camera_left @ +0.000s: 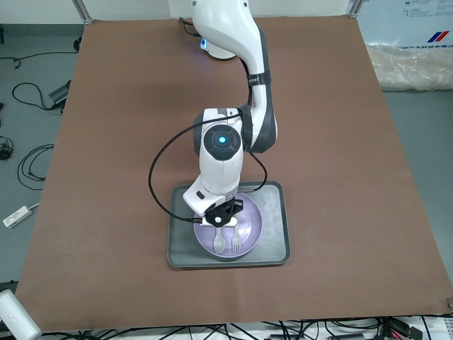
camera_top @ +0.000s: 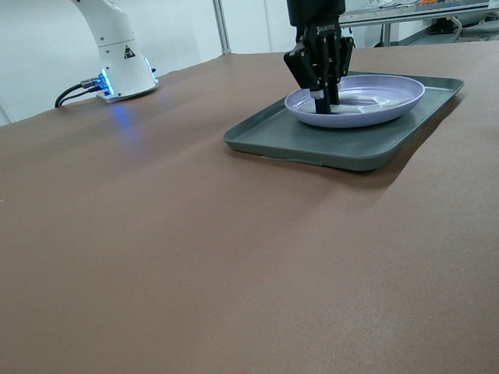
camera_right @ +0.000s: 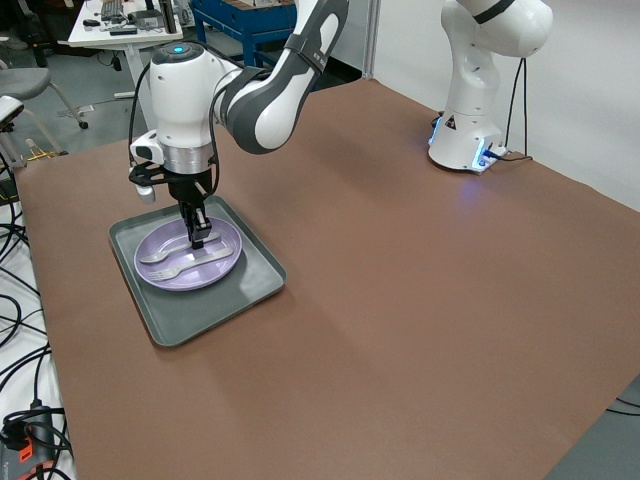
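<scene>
A grey tray [camera_left: 275, 251] sits near the table's front edge, holding a lilac plate [camera_left: 251, 237] with a white spoon [camera_left: 219, 242] and a white fork [camera_left: 237, 243] on it. My black gripper [camera_top: 326, 104] is lowered into the plate, its fingertips at the level of the utensils; in the right view the gripper [camera_right: 198, 236] is over the spoon's handle end. Whether its fingers hold anything is hidden.
The brown tabletop [camera_right: 400, 330] is clear around the tray. My own white arm's base [camera_right: 462, 140] stands at the table's edge with cables. Cables and equipment lie off the table.
</scene>
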